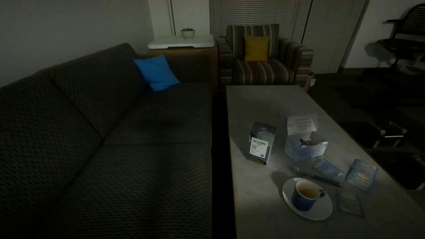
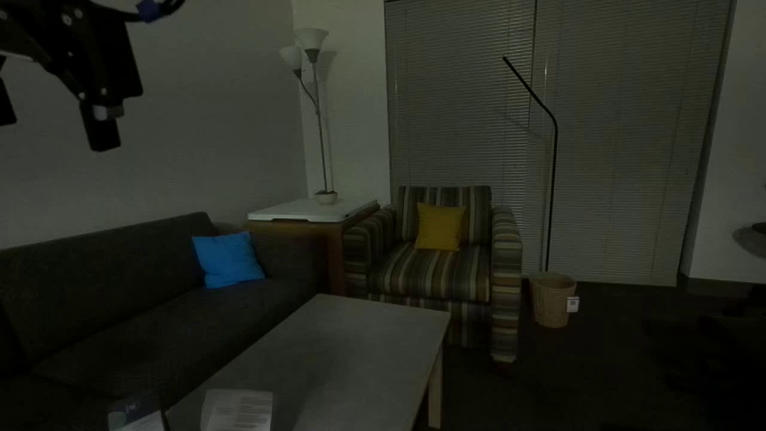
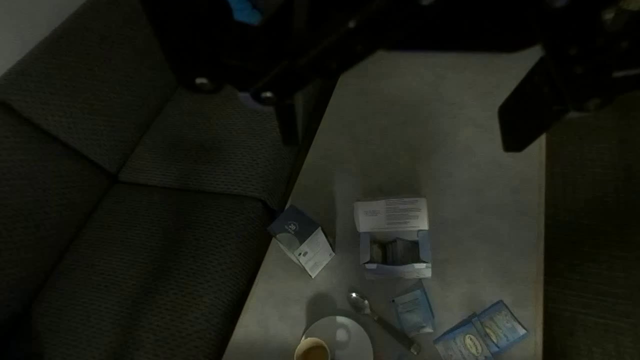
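High above the coffee table, my gripper is open, its dark fingers wide apart with only bare tabletop seen between them. A blue cup point(image 1: 303, 199) of brownish liquid stands on a white saucer point(image 1: 320, 211) near the table's front. Behind the saucer lies a spoon point(image 1: 322, 179). An open box point(image 1: 304, 149) with its lid up holds packets, and a dark Allegro tea box point(image 1: 261, 145) stands upright to its left. Blue packets point(image 1: 327, 168) lie flat right of the spoon, one of them larger point(image 1: 361, 174); a greyish sachet point(image 1: 350, 203) is beside the saucer.
A dark sofa point(image 1: 159, 175) with a blue pillow point(image 1: 157, 73) runs along the table's left side. The striped armchair point(image 1: 261, 73) stands beyond its far end. The room is dim.
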